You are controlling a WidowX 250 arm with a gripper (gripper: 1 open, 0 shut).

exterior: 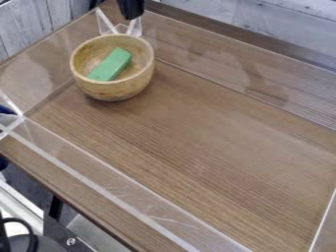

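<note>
A round wooden bowl [130, 81] stands at the upper left of the table, holding a green block [109, 64] that lies tilted along its inside. My gripper [129, 10] is a dark shape at the top edge of the view, above and behind the bowl and mostly out of frame; whether it is open or shut does not show. A pale, pointed object [106, 25] stands just behind the bowl, under the gripper.
The wooden table [217, 148] is bare across the middle and right. Clear strips run along its left side and near edge. Dark cables and parts lie beyond the lower-left corner, and a pale panelled wall is behind.
</note>
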